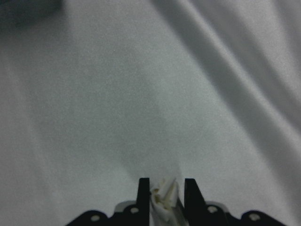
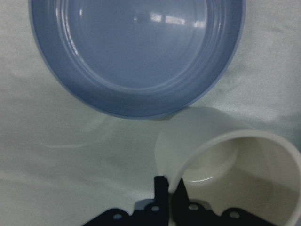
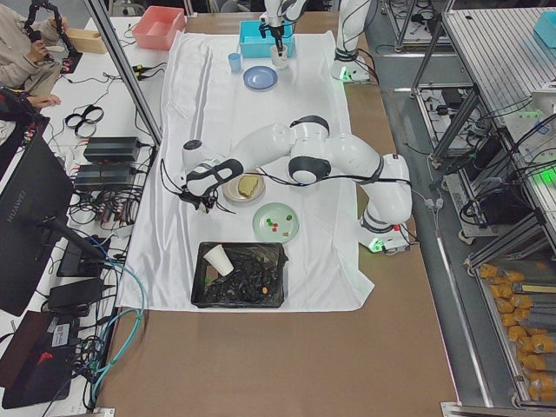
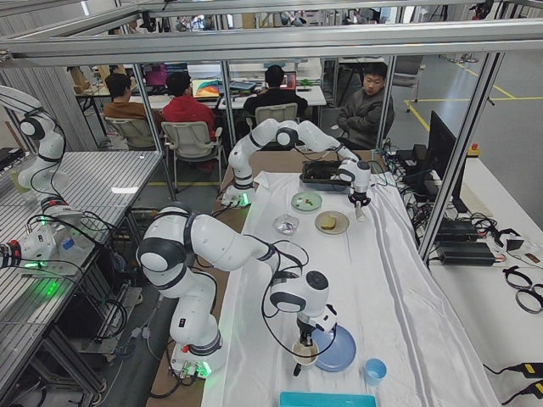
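Observation:
My left gripper is low over the white cloth beside the beige plate [image 4: 332, 225], shut on a crumpled white wrapper [image 1: 164, 207]. The wrapper's full shape is hidden. At the far end of the cloth, my right gripper is shut on the rim of a white cup [image 2: 204, 132], which is right against the blue plate [image 2: 136, 56]. A green plate [image 3: 276, 211] holds small red and green bits. A black-lined bin [image 3: 248, 299] holds a white cup and dark bags.
A blue cup [image 4: 375, 370] stands near the blue plate, with a turquoise bin [image 4: 327, 399] behind. A clear item [image 4: 286, 224] lies beside the green and beige plates. Much of the cloth's middle is clear.

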